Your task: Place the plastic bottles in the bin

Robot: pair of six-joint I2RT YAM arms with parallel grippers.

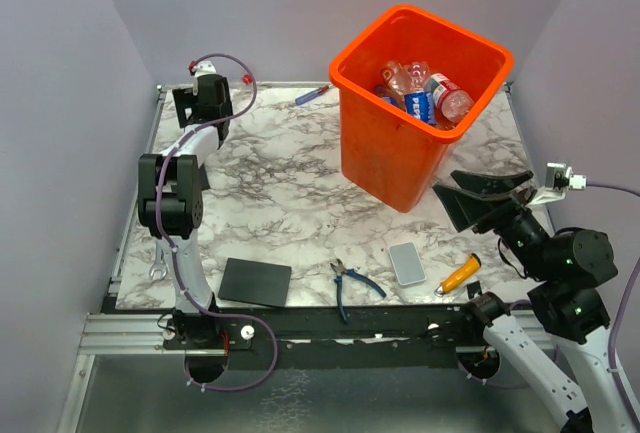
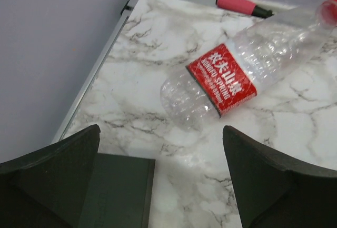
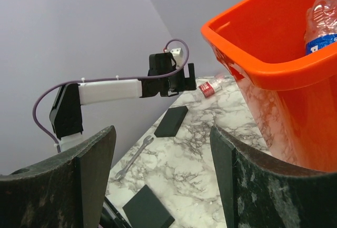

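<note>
A clear plastic bottle (image 2: 284, 43) with a red label lies on its side on the marbled table, its red cap at the upper right of the left wrist view. Above and just short of it, my left gripper stands open, nothing between its fingers. From above, that arm hides most of the bottle; only its red cap (image 1: 247, 79) shows clearly. The orange bin (image 1: 400, 173) holds several bottles (image 1: 420, 93). My right gripper (image 1: 447, 198) hovers beside the bin's right side, its fingers (image 3: 95, 175) apart and empty.
A red marker (image 2: 237, 4) lies behind the bottle, a dark box (image 2: 124, 186) in front of it. Pliers (image 1: 345, 278), a grey card (image 1: 407, 264), a yellow cutter (image 1: 459, 274) and a black pad (image 1: 255, 282) lie along the front. The table's middle is clear.
</note>
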